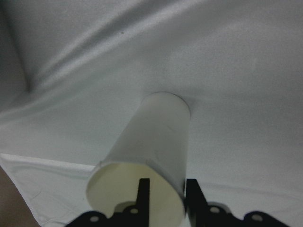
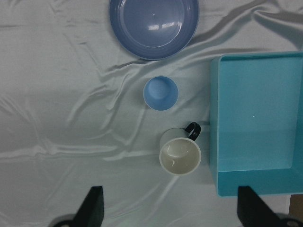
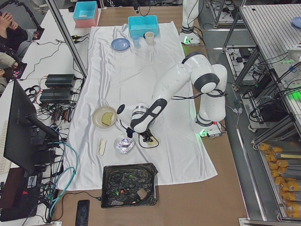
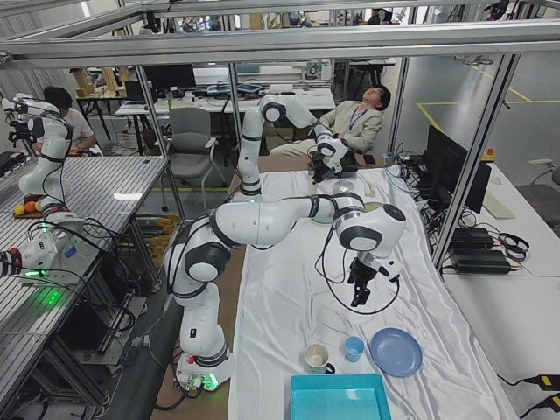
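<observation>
A white paper cup [image 1: 161, 123] with a cream inside stands upright on the cloth in the left wrist view. My left gripper is open over its rim, one finger inside and the other at the outer wall. In the camera left view this gripper [image 3: 146, 137] hides most of the cup. My right gripper is open and empty above the cloth, near a white mug [image 2: 180, 156], a small blue cup [image 2: 160, 92] and a blue plate [image 2: 152, 26].
A turquoise bin [image 2: 255, 113] is beside the mug. Near the left arm are a beige plate with food [image 3: 99, 117], a foil-covered round item [image 3: 123, 145], a white strip [image 3: 101, 147] and a black lined bin [image 3: 129, 186]. The cloth's middle is largely clear.
</observation>
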